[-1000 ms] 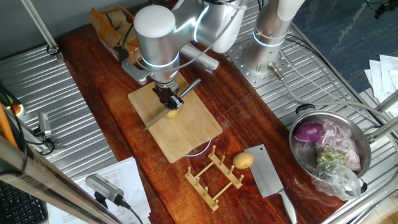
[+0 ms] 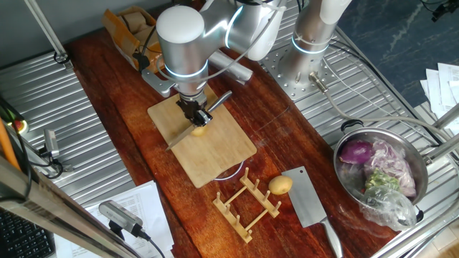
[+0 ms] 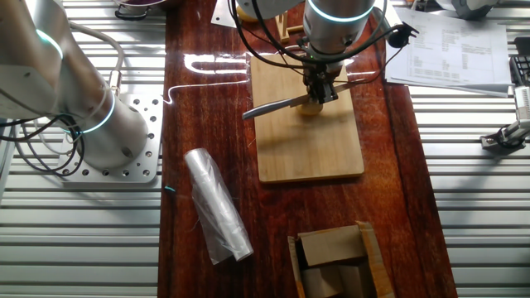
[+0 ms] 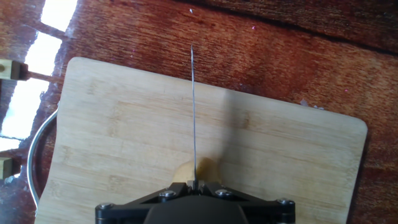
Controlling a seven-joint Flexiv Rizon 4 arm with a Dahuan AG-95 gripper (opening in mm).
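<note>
My gripper is shut on a knife [image 4: 194, 112], seen nearly edge-on in the wrist view with its thin blade pointing away from the fingers. In exterior view 1 the knife's handle [image 2: 219, 101] sticks out to one side of the gripper and its blade slants down to the other. Directly below the blade, a potato [image 4: 186, 170] rests on the wooden cutting board [image 2: 215, 154]. Blade and potato overlap in every view; how deep the edge sits in it is hidden by the gripper.
Near the board stand a wooden peg rack [image 2: 247, 204], a second potato [image 2: 280, 185] and a cleaver [image 2: 305, 197]. A metal pot [image 2: 418, 168] holds a purple onion and bagged food. A cardboard box [image 3: 339, 257] and a plastic roll [image 3: 218, 203] lie on the opposite side.
</note>
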